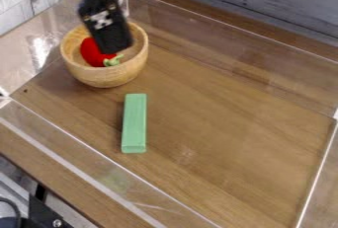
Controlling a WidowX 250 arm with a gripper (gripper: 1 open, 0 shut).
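Note:
A wooden bowl (121,70) sits at the upper left of the table, holding a red object (93,50) with a small green top, perhaps a strawberry or tomato. My dark gripper (103,29) hangs blurred over the bowl, right above the red object and partly hiding it; whether it is open or shut does not show clearly. A pale green bar (133,122) lies on the table below and right of the bowl.
The wooden table (244,114) is clear across its middle and right. Transparent edging runs along its sides, and a grey plank wall (251,0) stands behind it.

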